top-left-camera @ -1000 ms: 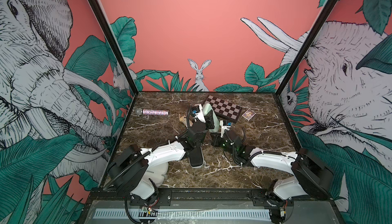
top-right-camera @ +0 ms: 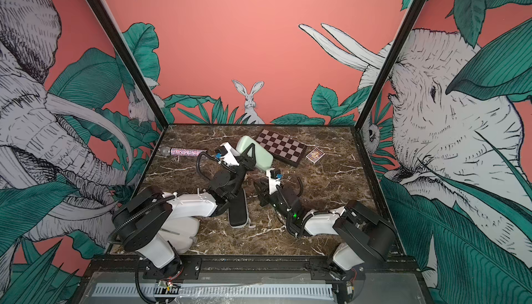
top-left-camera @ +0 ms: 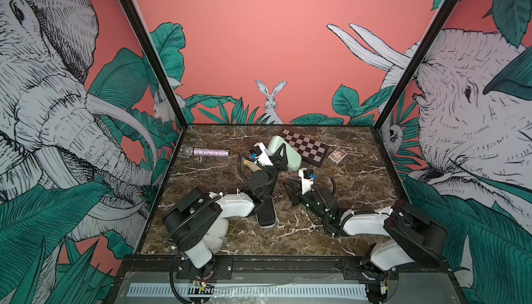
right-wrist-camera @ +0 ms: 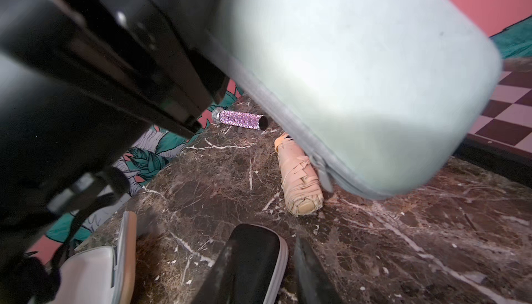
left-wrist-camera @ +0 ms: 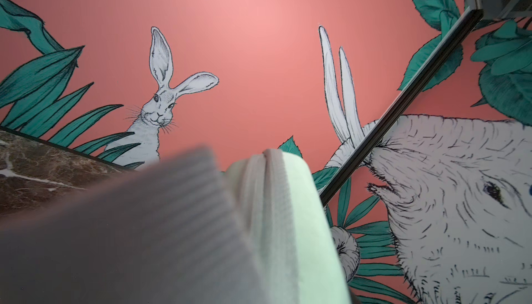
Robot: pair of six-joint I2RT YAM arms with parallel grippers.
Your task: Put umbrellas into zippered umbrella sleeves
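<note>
A pale green zippered sleeve (right-wrist-camera: 365, 82) is held up off the table, with my left gripper (top-left-camera: 283, 158) shut on it. In the left wrist view the sleeve (left-wrist-camera: 310, 232) stands with its zipper edge turned to the camera, beside its blurred grey ribbed strap. My right gripper is open and empty, in front of and apart from the sleeve. On the table beyond lies a folded peach umbrella (right-wrist-camera: 298, 176). A black zippered sleeve (right-wrist-camera: 252, 257) lies nearer; its interior does not show.
A white and tan case (right-wrist-camera: 91, 270) sits at the near left. Toward the back are a glittery microphone (top-left-camera: 210, 152), a chessboard (top-left-camera: 306, 146) and a card pack (top-left-camera: 337, 155). The right side of the table is clear.
The green sleeve has turned so its broad face shows more. My left gripper has swung round with it, and the right gripper has shifted slightly, now apart from the sleeve.
</note>
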